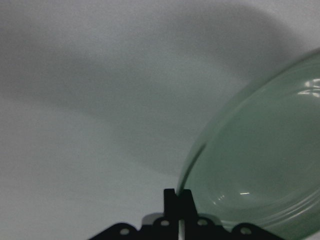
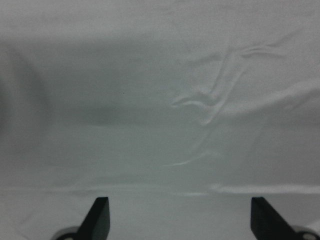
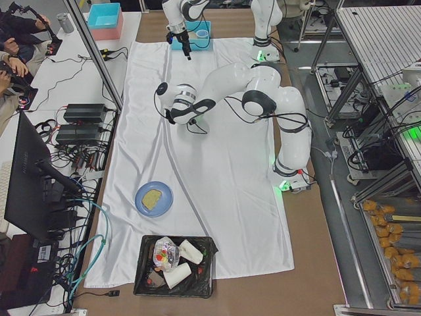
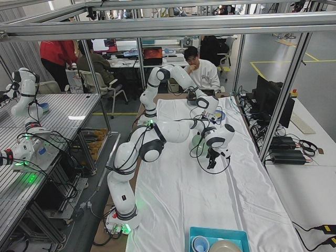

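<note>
A translucent green dish [image 1: 260, 150] fills the right of the left wrist view; my left gripper is shut on its rim. In the camera right view the green dish [image 4: 197, 144] is partly hidden behind an arm. My right gripper is open over the white cloth, nothing between its fingers; in the camera right view this gripper [image 4: 211, 164] hangs nearer the blue tray end.
A blue plate [image 3: 167, 197] with a yellow item [image 3: 150, 199] lies on the cloth, near a black tray [image 3: 206, 283] of wrapped items. A blue tray [image 4: 237, 236] with dishes stands at the opposite end. Monitors and cables line one side; much cloth is clear.
</note>
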